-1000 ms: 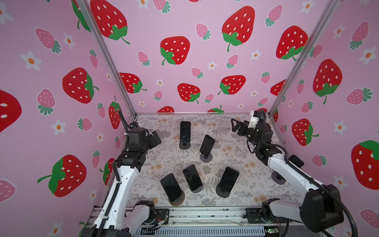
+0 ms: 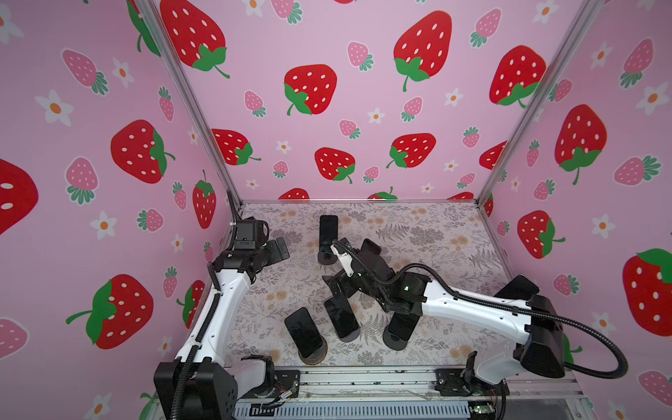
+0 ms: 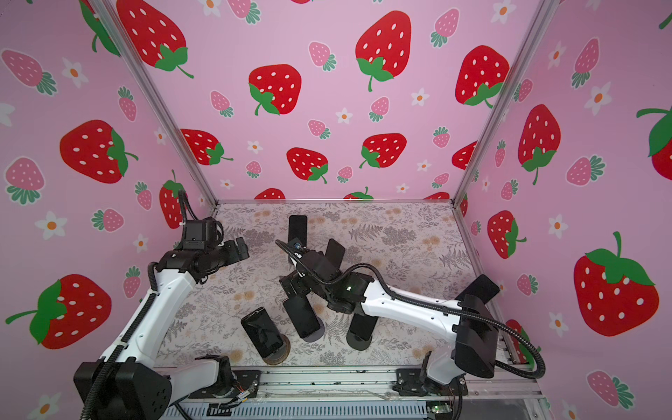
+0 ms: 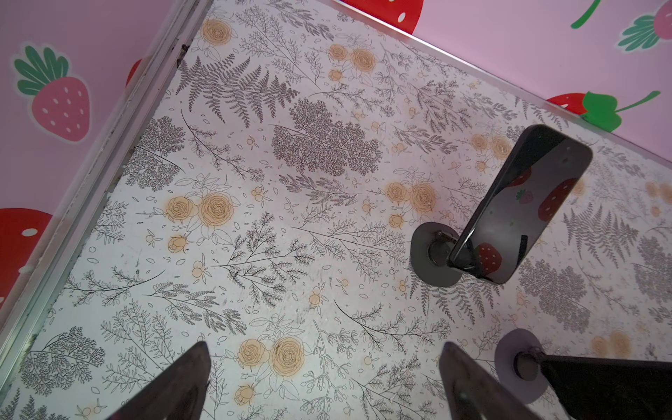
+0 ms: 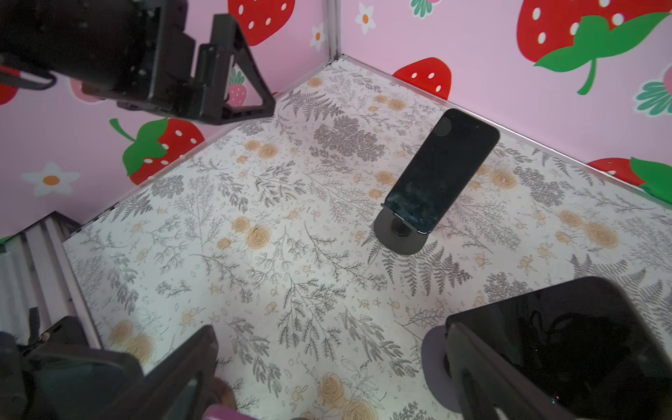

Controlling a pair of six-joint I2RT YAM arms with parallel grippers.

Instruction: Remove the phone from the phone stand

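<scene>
Several dark phones rest on round stands across the table. One phone is upright at the back on its stand. My right gripper is open in the middle of the table, near the top edge of a front phone. In the right wrist view the back phone stands ahead and another phone is close at right. At the left, my open left gripper hangs clear of the phones, with only tabletop visible between its fingers.
Other phones stand front left, front right and far right. My right arm reaches across the table and partly covers some phones and stands. The back right of the table is bare.
My right arm has swung from the back right leftward and toward the front, into the middle among the phones. The left arm has shifted slightly. The phones still in sight look unmoved.
</scene>
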